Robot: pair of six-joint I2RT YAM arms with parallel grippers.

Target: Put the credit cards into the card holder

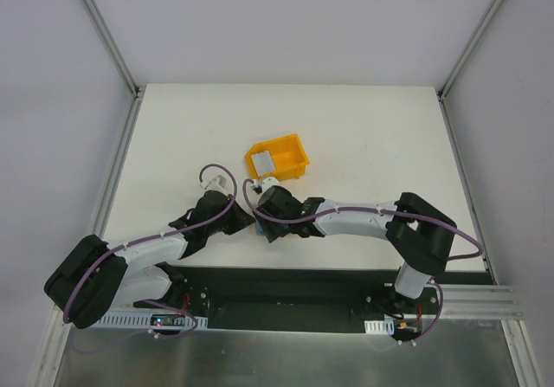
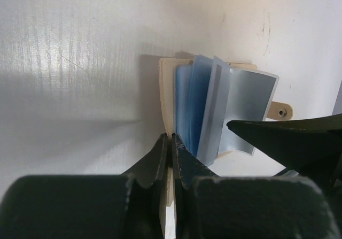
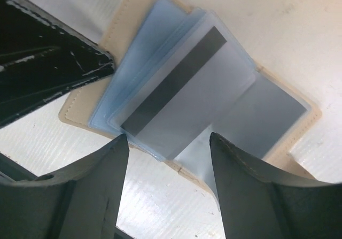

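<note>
The open card holder (image 3: 124, 20), beige with blue and clear sleeve pages, lies on the table between my grippers. A pale card with a dark stripe appears to lie within a clear sleeve; the left wrist view shows that page (image 2: 214, 110) tilted up. My left gripper is shut on the holder's beige edge, which runs down between its fingertips. Over the sleeve's near edge, my right gripper stands part open, with nothing clearly pinched between its fingers. From the top, the arms hide most of the holder (image 1: 260, 228).
An orange bin (image 1: 291, 155) stands just behind the grippers, with a white card-like piece (image 1: 262, 163) at its left side. The white table (image 1: 372, 127) is clear to the back and right. Both arms work very close together.
</note>
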